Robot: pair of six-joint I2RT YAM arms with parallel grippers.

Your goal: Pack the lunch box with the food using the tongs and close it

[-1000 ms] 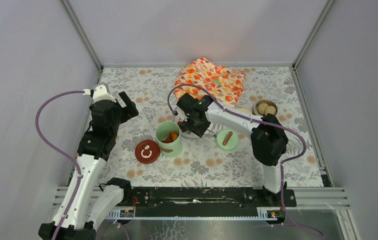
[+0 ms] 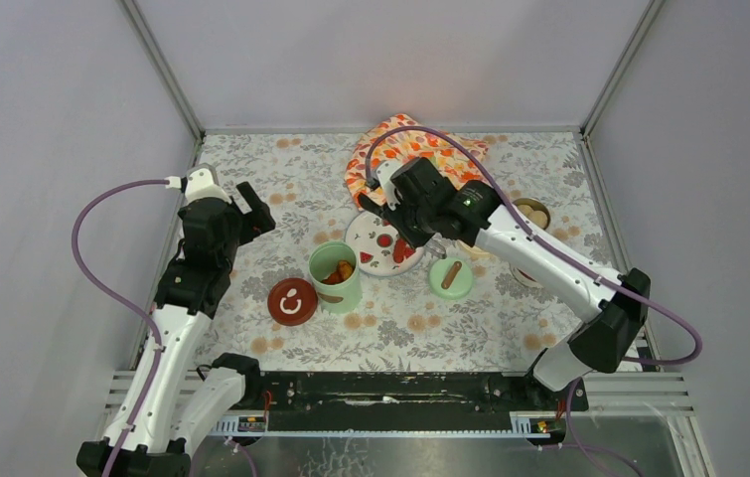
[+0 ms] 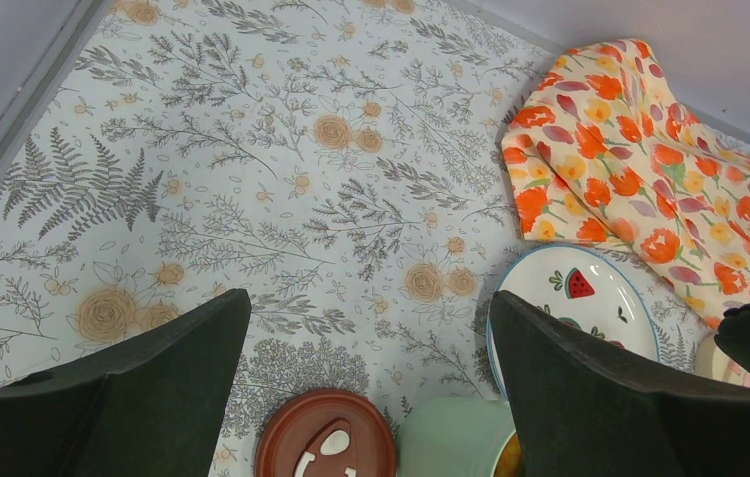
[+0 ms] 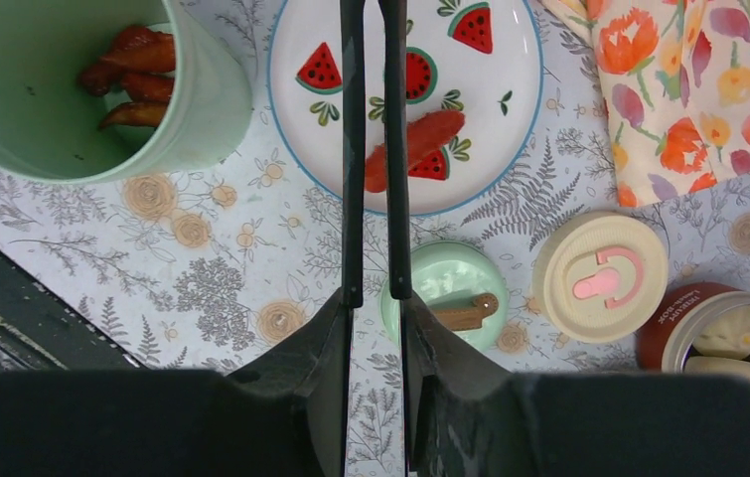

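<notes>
My right gripper is shut on a pair of black tongs (image 4: 398,229), held above the plate. Their arms stand slightly apart and their tips run out of the right wrist view, so what lies between them is hidden. A reddish sausage-like piece (image 4: 435,136) rests on the white, blue-rimmed plate (image 4: 515,94) with watermelon prints. Left of that plate, the green container (image 2: 337,295) holds several browned pieces of food (image 4: 142,75). The left gripper hangs open over the table's left side, nothing between its fingers.
A brown lid (image 2: 292,301) lies beside the green container. Near the plate are a green lid (image 4: 415,278) and a cream lid (image 4: 559,268); a brown-red can (image 4: 664,323) holds pale round food. Behind lies a floral cloth (image 3: 599,149). The left table area is clear.
The right arm, with the tongs, has moved back and rightward from beside the green container and looks higher. More of the plate, with the reddish piece, now shows. The left arm is still.
</notes>
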